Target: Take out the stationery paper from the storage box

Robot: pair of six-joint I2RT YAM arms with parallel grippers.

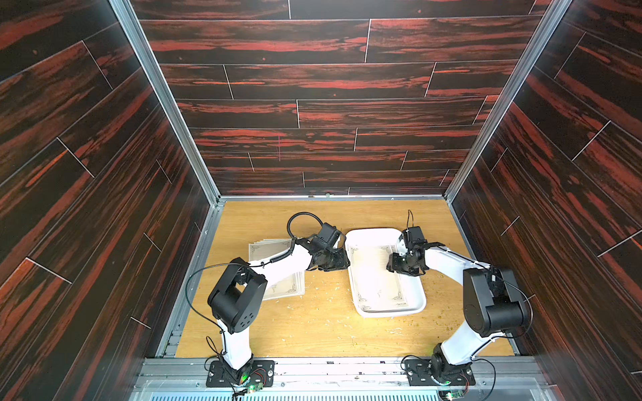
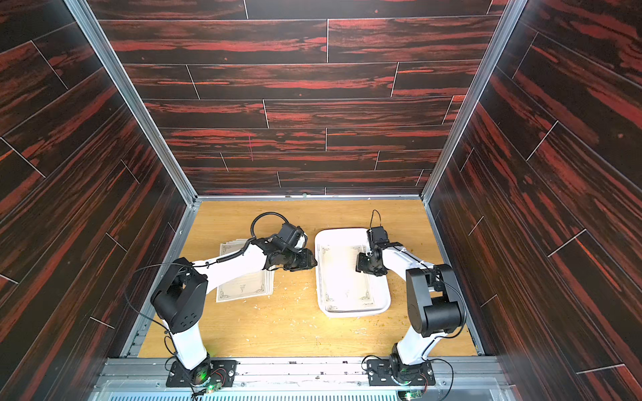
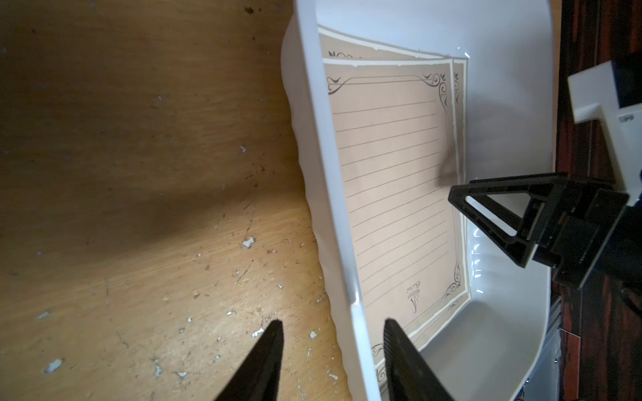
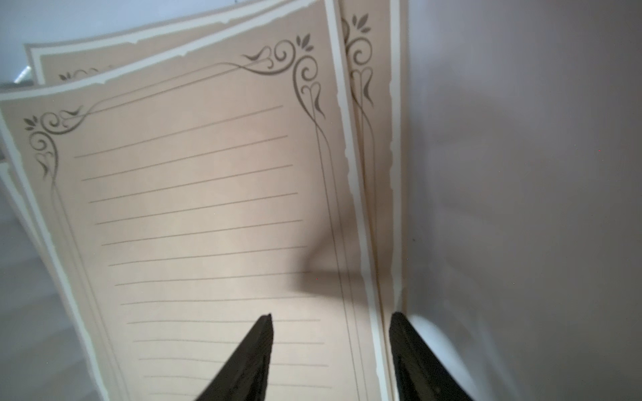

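The white storage box [image 1: 419,294] stands right of the table's middle. Several beige lined sheets of stationery paper [image 3: 394,167] lie flat in it, slightly fanned. At the box's left wall is my left gripper, part open, with the wall's rim running between its fingers; whether they touch it I cannot tell. My right gripper is open over the right side of the paper. Nothing is gripped between its fingers, and its shadow falls on the top sheet. The paper's near end is cut off in the right wrist view.
Another stack of stationery paper [image 1: 284,287] lies on the table left of the box, partly under my left arm. The wooden table [image 1: 321,327] is clear in front, apart from small white scraps. Dark panelled walls close in the sides and back.
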